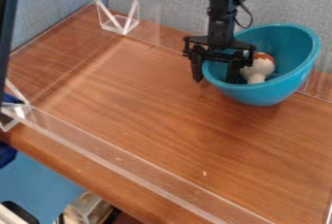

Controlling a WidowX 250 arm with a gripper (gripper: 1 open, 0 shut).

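The black gripper (215,65) hangs from above at the left side of a teal bowl (266,92), its fingers down at or inside the rim. A white round toy with a reddish top (257,71) lies in the bowl, right of the fingers. How far apart the fingers stand, and whether anything is between them, is hard to make out.
The wooden table (143,121) is clear left of and in front of the bowl. Clear plastic edging with white corner brackets (116,18) runs round it. Grey walls stand behind, and some items lie off the table at the lower left.
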